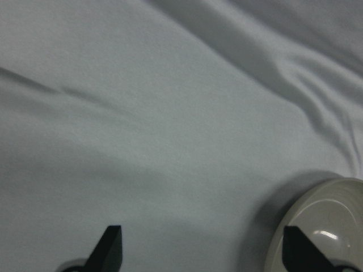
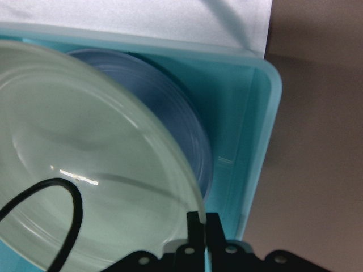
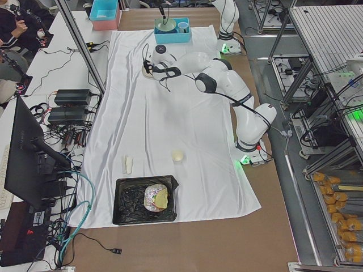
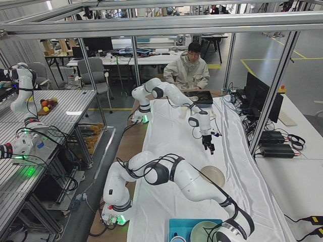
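A beige plate (image 4: 212, 176) lies on the white cloth; in the left wrist view its rim (image 1: 306, 209) is at lower right. My left gripper (image 4: 208, 146) is open above the cloth beside it, nothing between the fingers. In the right wrist view a pale green plate (image 2: 96, 136) lies tilted or resting over a blue plate (image 2: 178, 119) in a turquoise bin (image 2: 255, 147). My right gripper is shut on the green plate's rim.
A black tray (image 3: 125, 201) with a foil-wrapped item (image 3: 156, 197), a small pale round item (image 3: 177, 154) and white strips (image 3: 127, 164) are at the near end. The middle of the cloth is clear. A person (image 4: 189, 70) sits beyond the table.
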